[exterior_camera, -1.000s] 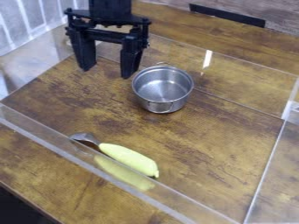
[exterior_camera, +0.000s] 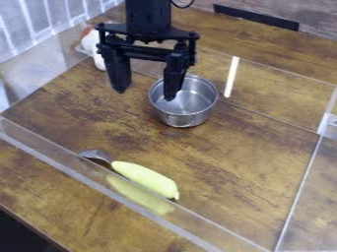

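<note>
My black gripper hangs open above the wooden tray, its two fingers spread either side, with nothing visible between them. Its right finger is in front of the left part of a steel pot. A pale yellow corn-like object lies in the lower middle, beside a small metal spoon. A white object is partly hidden behind the arm at the upper left.
Clear plastic walls enclose the wooden floor. The right and centre-left of the floor are bare. A black slot sits at the top right edge.
The gripper has moved right and slightly toward the camera, now overlapping more of the pot in view. The pot, spoon and yellow object have not moved.
</note>
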